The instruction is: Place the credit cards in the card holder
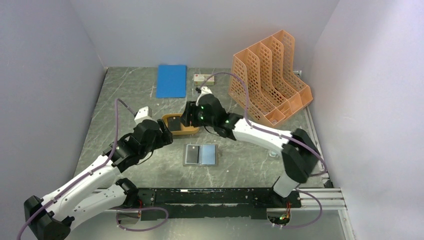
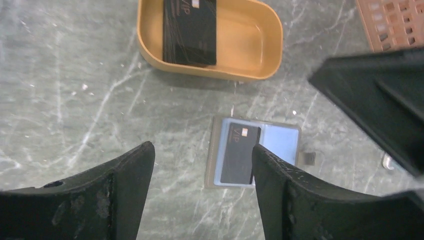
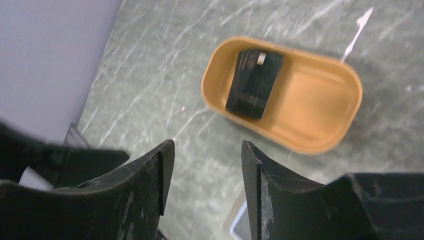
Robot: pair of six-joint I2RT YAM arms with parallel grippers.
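The open card holder lies flat on the table. A dark card sits on its left half; the right half is light blue. Behind it is the orange-yellow tray, with dark cards stacked at one end. My left gripper is open and empty, left of the holder and above the table. Held above the tray's right part in the top view is my right gripper, its fingers apart and nothing between them. The holder's corner shows low in the right wrist view.
A tall orange rack stands at the back right. Farther back lie a blue sheet and a small box. Both arms hang close together, the right gripper over the tray and the left one beside it. The table's left side is free.
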